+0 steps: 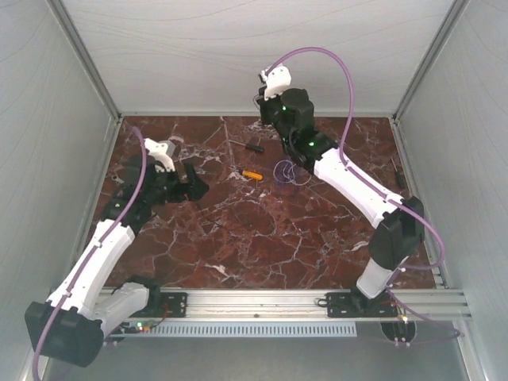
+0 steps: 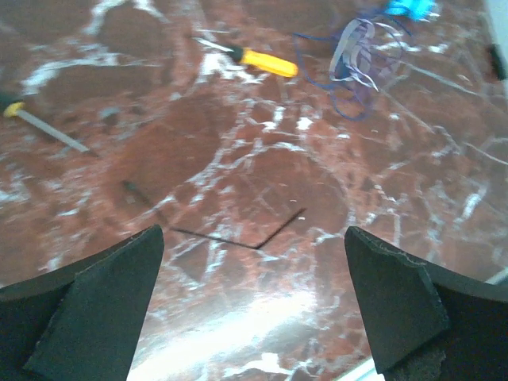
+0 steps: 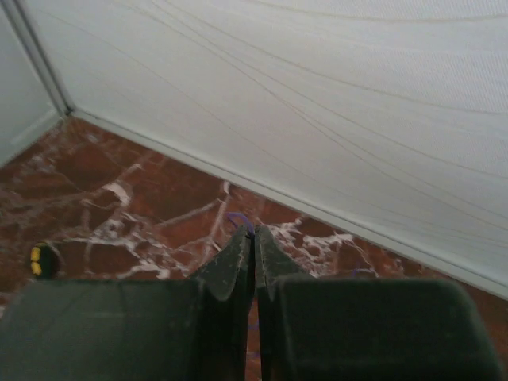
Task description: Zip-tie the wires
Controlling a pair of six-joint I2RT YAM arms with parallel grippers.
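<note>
The tangled blue and white wires [image 1: 287,173] lie on the marble floor beside the screwdrivers, also in the left wrist view [image 2: 353,67]. A dark thin bent strip [image 2: 230,242], perhaps a zip tie, lies below my left camera. My left gripper [image 1: 195,181] is open over the left side, nothing between its fingers. My right gripper [image 1: 263,99] is raised toward the back, shut; a thin purple wire shows at its tips [image 3: 251,232], whether held I cannot tell.
A yellow screwdriver [image 1: 252,175] and a dark screwdriver [image 1: 254,148] lie near the wires. A cyan object [image 2: 409,8] is behind them. The front middle is clear.
</note>
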